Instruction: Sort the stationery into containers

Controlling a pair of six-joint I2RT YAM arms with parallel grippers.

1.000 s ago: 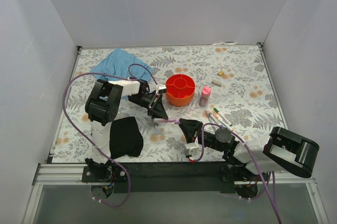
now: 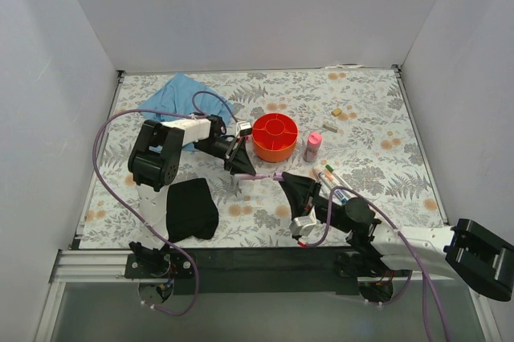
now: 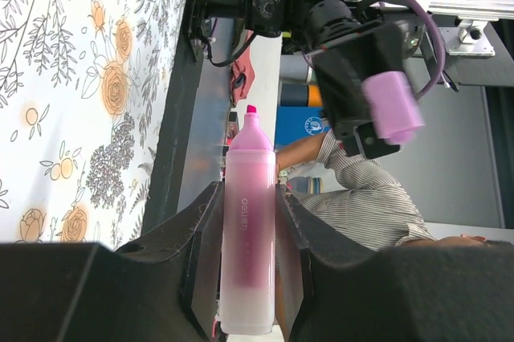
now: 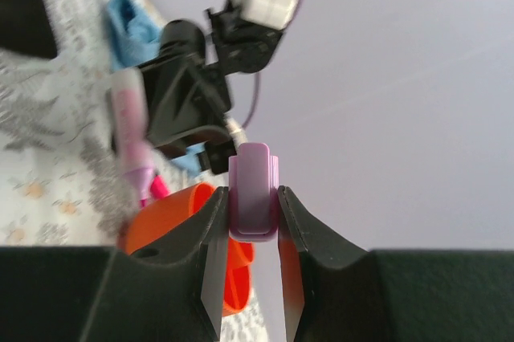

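A pink highlighter [image 3: 248, 213] is held in my left gripper, its pink tip uncovered. Its pink cap [image 4: 253, 197] is between the fingers of my right gripper, a short gap from the highlighter's tip. Both hang over the middle of the cloth, in front of the red divided container [image 2: 275, 146]. Right of that stands a pink cylindrical item [image 2: 313, 144]. Several markers [image 2: 335, 176] lie farther right, partly behind the right arm.
A blue cloth [image 2: 173, 95] lies at back left, a black cloth [image 2: 191, 209] at front left. A small yellow block [image 2: 336, 111] and a grey piece [image 2: 330, 127] lie at back right, with free table around them.
My right gripper has moved rightward with the cap, parting it from the highlighter in my left gripper, which has stayed almost in place.
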